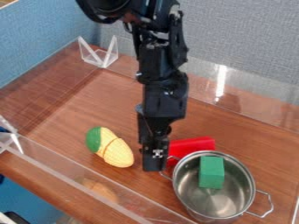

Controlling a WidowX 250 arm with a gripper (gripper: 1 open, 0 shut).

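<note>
My black gripper (155,155) is lowered to the counter, between a yellow toy corn with a green end (110,147) and a red bar (191,145), which it partly hides. Its fingertips point down, and whether anything is between them is hard to see. A steel pot (211,201) at the lower right holds a green block (212,172).
The wooden counter (70,96) is mostly clear at the back left. A clear plastic stand (100,54) sits at the back left, and a clear low barrier runs along the front edge. Walls bound the back and left.
</note>
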